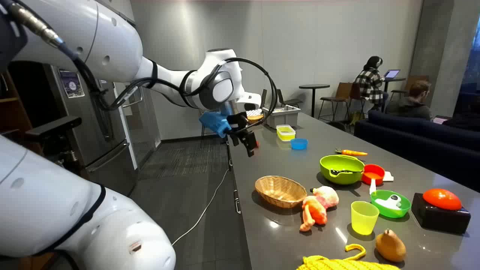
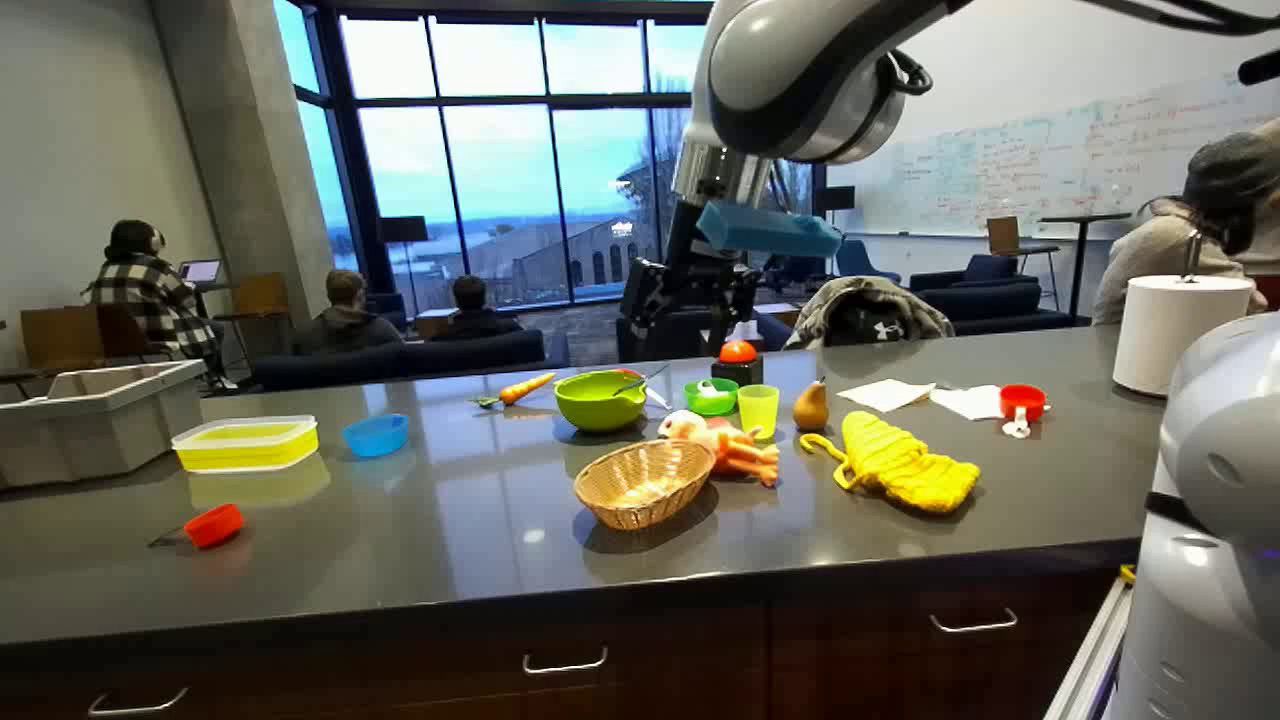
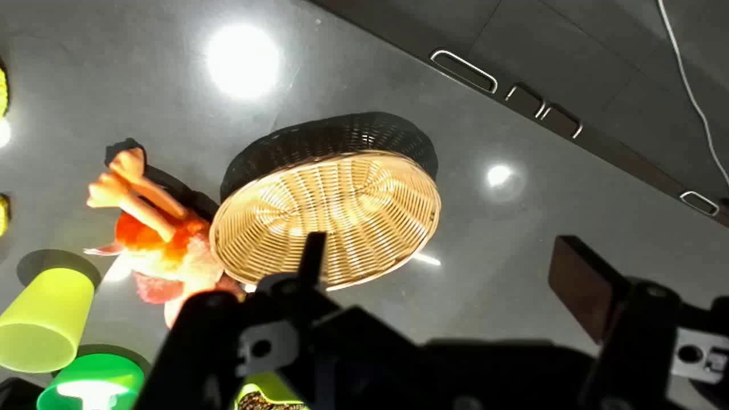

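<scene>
High over the grey counter hangs my gripper, its two fingers wide apart and nothing between them. In the wrist view an empty oval wicker basket [image 3: 335, 212] lies below, partly behind the left finger. An orange and pink plush toy [image 3: 167, 249] touches or nearly touches the basket's side. Exterior view 2 shows the gripper [image 2: 690, 330] above and behind the basket [image 2: 644, 484], against the window. Near the toy stand a yellow-green cup [image 2: 758, 410], a green bowl [image 2: 600, 402] and a pear [image 2: 811, 407].
A carrot [image 2: 524, 388], blue bowl [image 2: 377, 436], yellow lidded box [image 2: 246, 444] and grey bin [image 2: 102, 420] occupy the left. Rightward are a yellow knitted item [image 2: 906, 464], red cup [image 2: 1022, 402] and paper roll [image 2: 1179, 336]. A red scoop [image 2: 215, 526] lies near the front left.
</scene>
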